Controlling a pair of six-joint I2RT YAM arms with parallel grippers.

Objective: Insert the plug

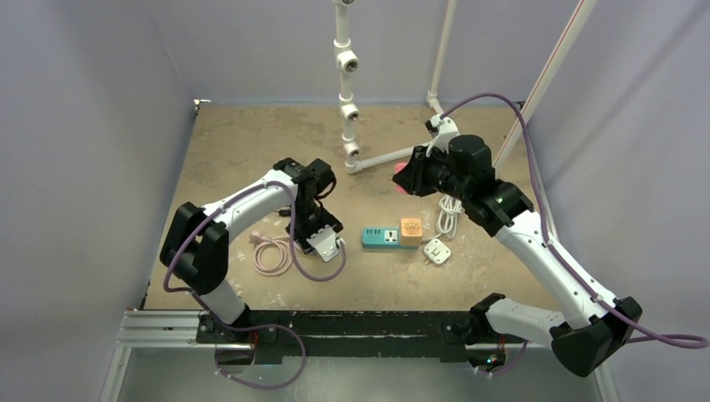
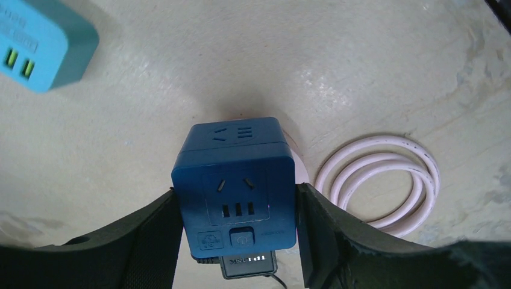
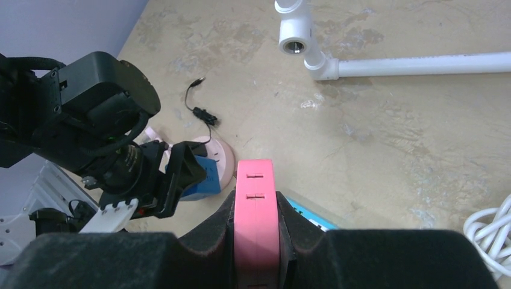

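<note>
In the left wrist view, a dark blue socket cube (image 2: 232, 198) sits between the fingers of my left gripper, with a pink round base beneath it and a black TP-LINK plug (image 2: 248, 265) at its lower side. Whether the fingers grip the cube is unclear. My right gripper is shut on a pink block (image 3: 256, 180) with slots on it, held above the table near the white pipe stand.
A teal power strip (image 1: 381, 237) with a wooden cube (image 1: 411, 232), a white socket (image 1: 436, 251) and white coiled cable (image 1: 449, 213) lie centre right. A pink cable coil (image 1: 272, 255) lies left. White pipes (image 1: 377, 161) stand at the back.
</note>
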